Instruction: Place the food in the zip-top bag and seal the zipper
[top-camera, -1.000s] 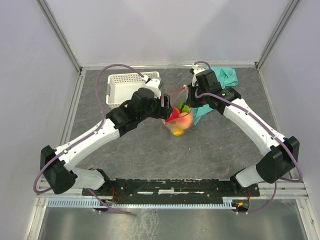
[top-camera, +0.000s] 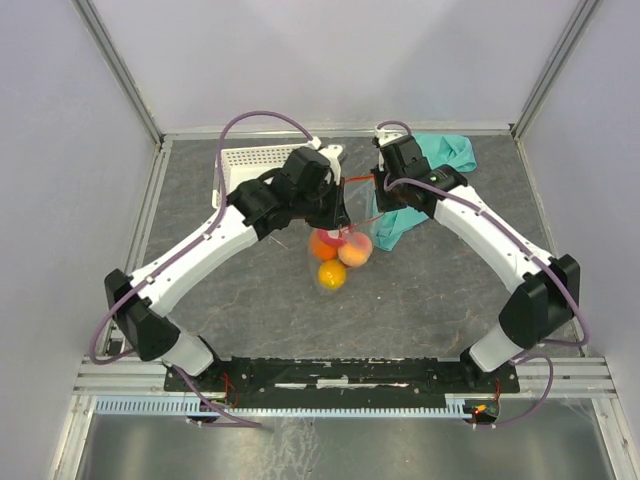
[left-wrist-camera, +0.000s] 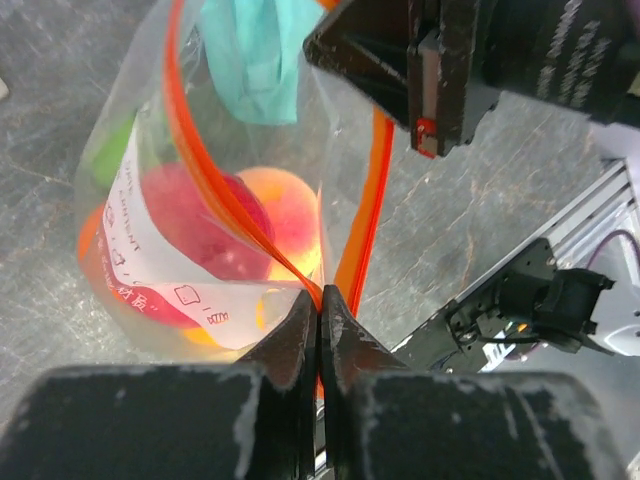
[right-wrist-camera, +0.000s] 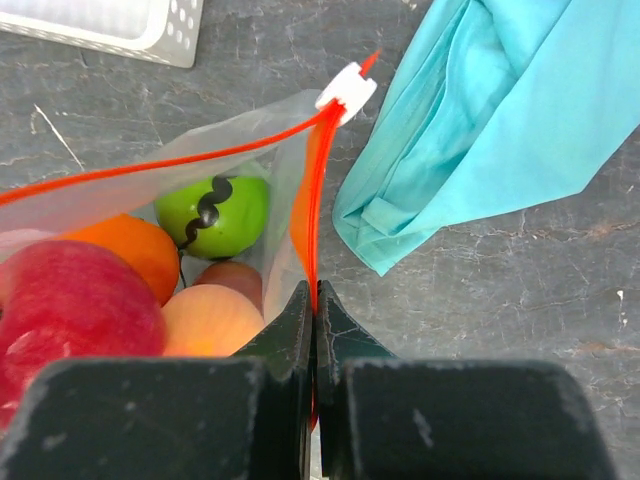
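The clear zip top bag hangs between my two grippers, its mouth edged in orange zipper strip. Inside lie a red fruit, a peach, a green pepper-like item, an orange item and a yellow-orange fruit. My left gripper is shut on the near part of the orange edge. On the far side of the mouth, my right gripper is shut with the orange edge pinched between its tips. A white zipper slider sits at the bag's back corner. The mouth gapes open between both grippers.
A white basket stands at the back left, its inside partly hidden by my left arm. Behind the right arm lies a turquoise cloth. The grey table front is clear.
My left gripper was open at the bag's edge and is now shut on it, slightly further right. The right gripper shifted a little left. The food swung toward the front left.
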